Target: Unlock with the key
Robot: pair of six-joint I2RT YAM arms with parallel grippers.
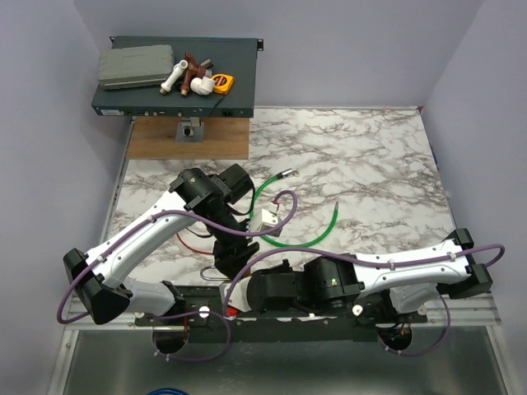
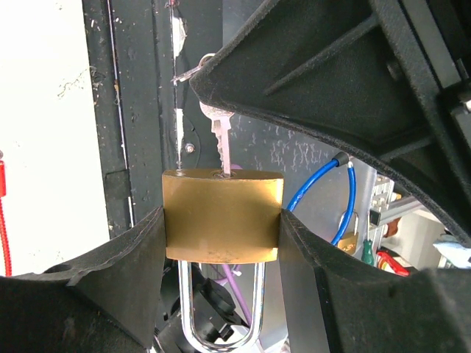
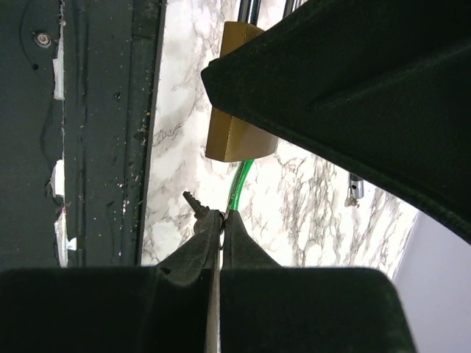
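Note:
A brass padlock [image 2: 221,220] is held upright in my left gripper, shut on its body, with the steel shackle hanging below. A silver key [image 2: 224,140] stands in the keyway on top, a second key on its ring beside it. In the right wrist view the padlock [image 3: 239,140] is partly behind black gripper housing, above my right gripper, which is shut; a small key and ring show just at its fingertips, and I cannot tell whether they are pinched. In the top view both grippers meet at the front edge, largely hidden by the arms.
Green hose [image 1: 317,238] and red wire lie on the marble board [image 1: 370,164]. A dark raised shelf [image 1: 132,103] with a case and tools stands at the back left. The board's right half is clear.

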